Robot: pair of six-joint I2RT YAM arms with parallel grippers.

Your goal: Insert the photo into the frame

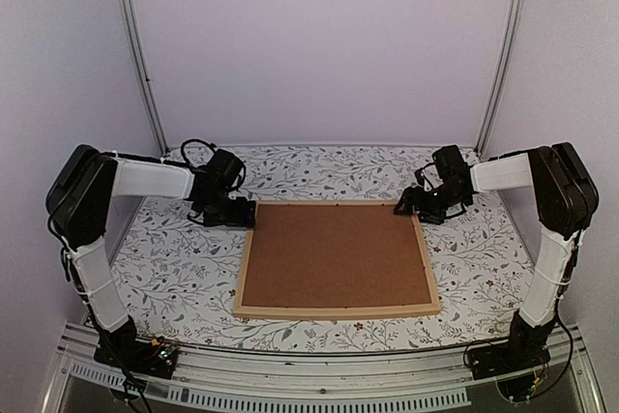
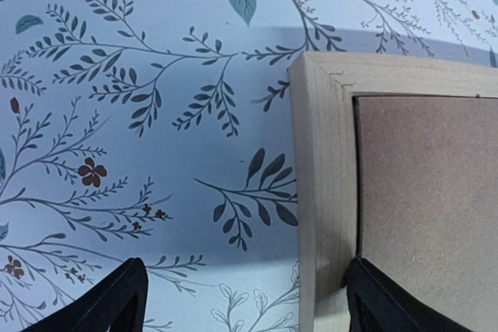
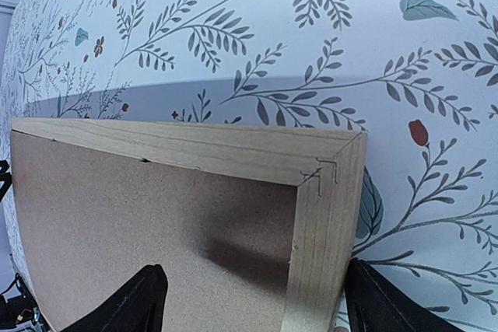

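A light wooden frame (image 1: 336, 313) lies flat on the table, its brown backing board (image 1: 334, 258) facing up. No photo can be seen. At the frame's far left corner, my left gripper stands part open across the left rail (image 2: 323, 192). One finger (image 2: 397, 305) is at the rail's inner edge by the board, the other out over the tablecloth. My right gripper is part open at the far right corner, astride the right rail (image 3: 323, 246). Its right finger (image 3: 381, 305) is close against the outer side; the other is over the board.
Patterned cloth (image 1: 184, 278) around the frame is bare on all sides. Pale walls (image 1: 319, 45) close off the back and sides, and a metal rail (image 1: 319, 384) runs along the front.
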